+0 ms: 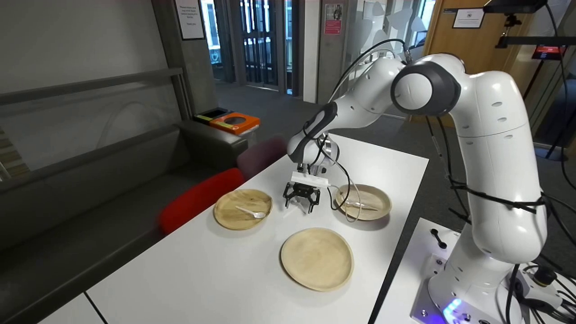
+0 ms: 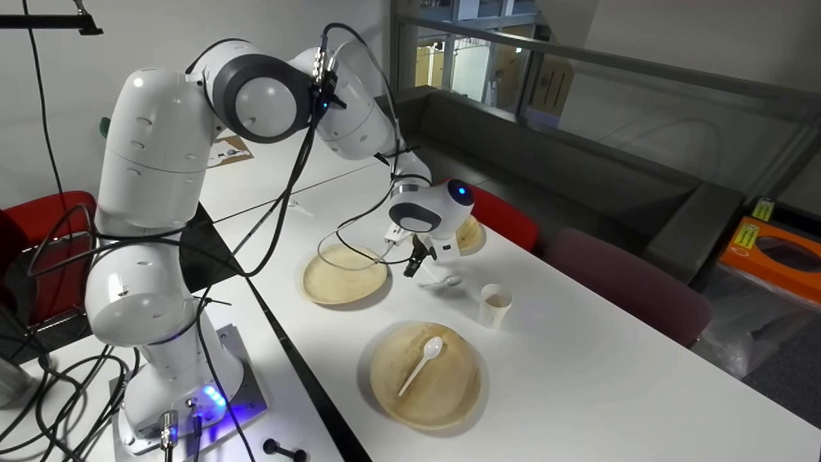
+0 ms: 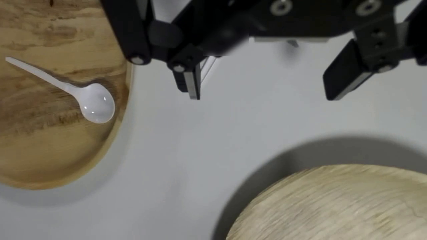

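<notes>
My gripper stands open, its two fingers point(image 3: 192, 86) wide apart and nothing between them. In the first exterior view the gripper point(image 1: 299, 207) hangs over the table between the plates. Below it a white spoon-like thing point(image 2: 444, 282) lies on the table in the second exterior view. Part of a white ridged thing point(image 3: 206, 70) shows behind one finger in the wrist view. A white spoon point(image 3: 96, 104) rests on the brown wooden plate point(image 3: 44, 172). Another spoon point(image 2: 431, 350) lies on a second plate point(image 2: 454, 393). The pale plate point(image 1: 317, 259) is empty.
A white cup point(image 2: 494, 305) stands upright on the table, hidden in the first exterior view. A red chair point(image 1: 200, 199) and a purple chair point(image 1: 263, 156) line the sofa-side edge. The near left of the table point(image 1: 178, 281) is clear.
</notes>
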